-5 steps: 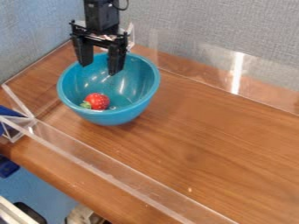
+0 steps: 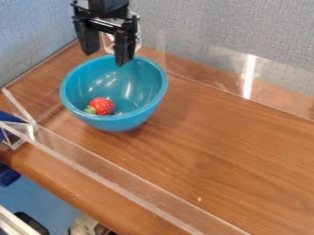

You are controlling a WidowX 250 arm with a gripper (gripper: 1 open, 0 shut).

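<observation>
A blue bowl [image 2: 145, 96] sits on the wooden table toward the left, with a red strawberry [image 2: 101, 106] lying inside it on the lower left. My black gripper [image 2: 106, 51] hangs over the back rim of the bowl, its fingers open and apart, with nothing seen between them.
The wooden table [image 2: 221, 156] is clear to the right. Clear plastic walls run along its front and back edges. A grey wall stands behind, and some blue and white objects lie outside at the lower left.
My gripper has moved up from lower over the bowl to higher above its back rim. The bowl and strawberry look unchanged.
</observation>
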